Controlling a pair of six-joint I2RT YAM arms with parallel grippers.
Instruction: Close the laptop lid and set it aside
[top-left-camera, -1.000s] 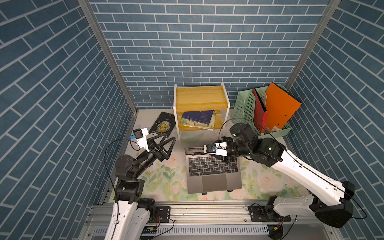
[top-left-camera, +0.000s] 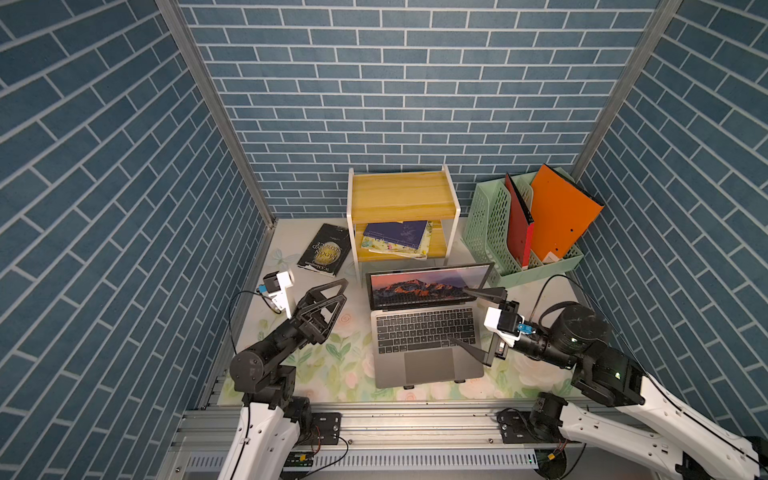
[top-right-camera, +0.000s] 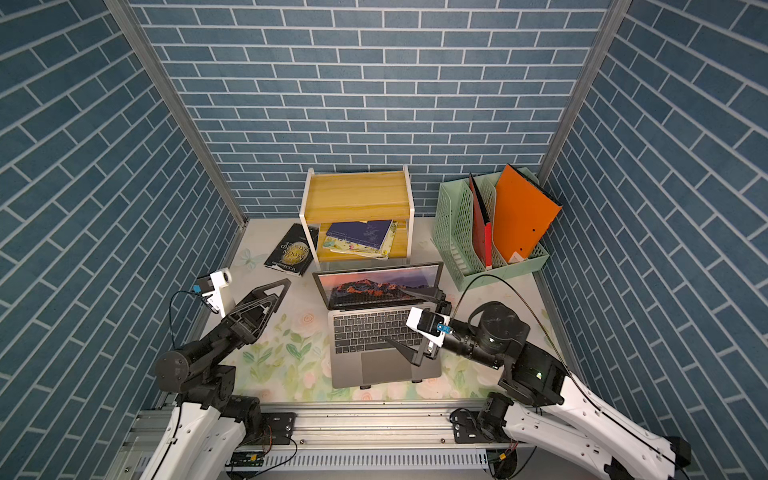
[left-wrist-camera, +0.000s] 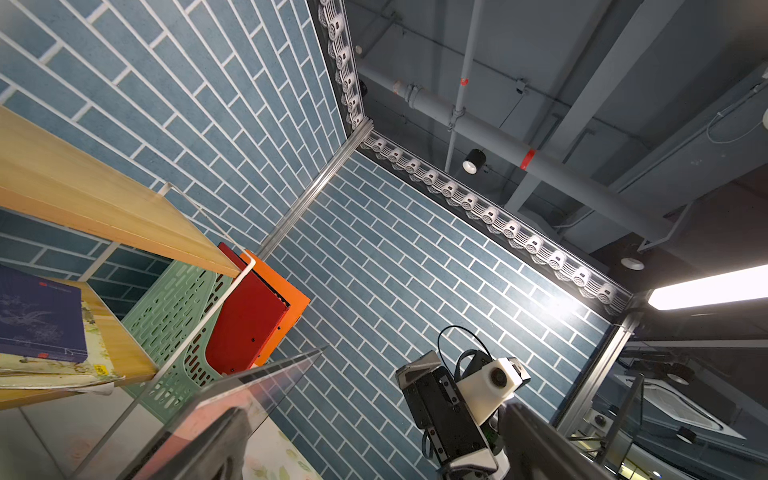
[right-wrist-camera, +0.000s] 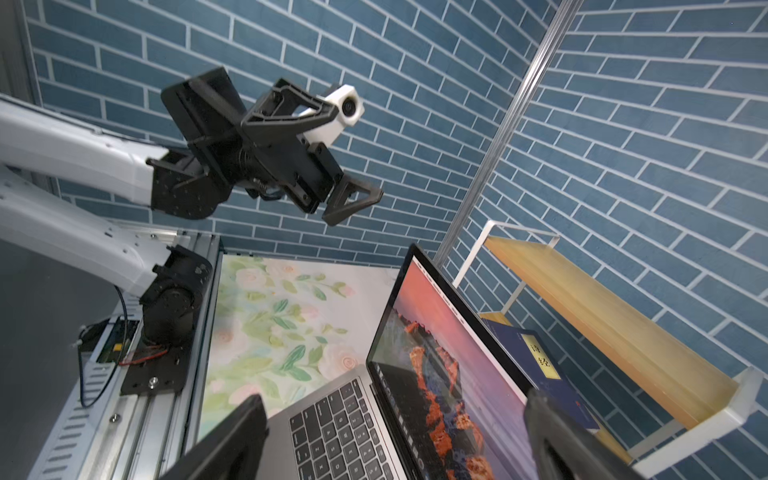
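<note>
The grey laptop (top-left-camera: 428, 340) stands open on the table, its lid (top-left-camera: 428, 285) leaning back with a lit mountain picture. My right gripper (top-left-camera: 460, 317) stands open at the laptop's right side, one finger near the lid's right edge and the other above the keyboard. In the right wrist view the screen (right-wrist-camera: 448, 360) and keyboard (right-wrist-camera: 344, 432) lie ahead between its open fingers; nothing is held. Left of the laptop, my left gripper (top-left-camera: 345, 290) is open and empty. The left wrist view shows the lid (left-wrist-camera: 240, 400) edge-on.
Close behind the lid stands a wooden shelf (top-left-camera: 404, 196) with books (top-left-camera: 397, 233). A green file rack (top-left-camera: 488, 224) with red and orange folders fills the back right. A black book (top-left-camera: 326, 249) lies at back left. Floral tabletop (top-left-camera: 336, 376) is free left of the laptop.
The lid has swung back from a nearly upright stance. My right gripper has drawn back to the right and turned. The left arm has shifted slightly, its gripper tilting a little.
</note>
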